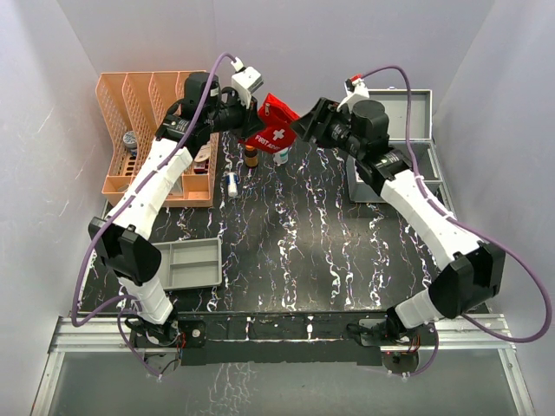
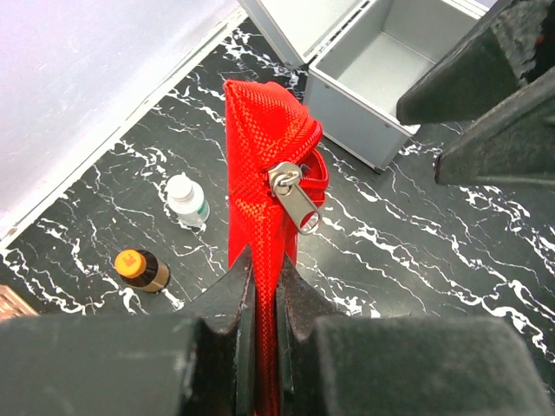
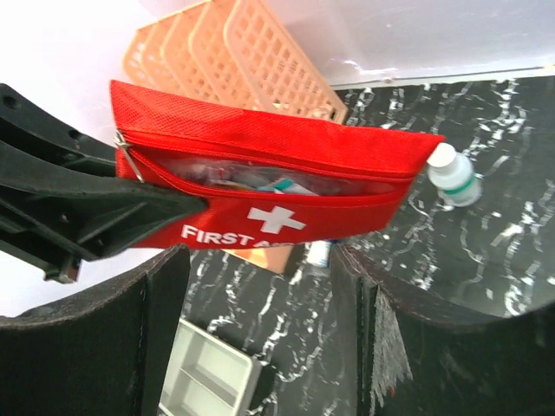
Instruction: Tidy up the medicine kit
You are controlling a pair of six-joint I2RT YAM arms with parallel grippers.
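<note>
A red first aid pouch hangs above the back of the table, my left gripper shut on its left end. In the left wrist view the pouch rises edge-on from between the fingers, its zipper pull facing the camera. My right gripper stands open by the pouch's right end. Seen from the right wrist, the pouch lies beyond my open fingers, with nothing held between them. Through its open zipper some contents show.
An orange divided organizer stands at back left. A grey open-lidded case is at back right. A brown bottle and a white bottle stand below the pouch. A grey tray sits front left; the table's middle is clear.
</note>
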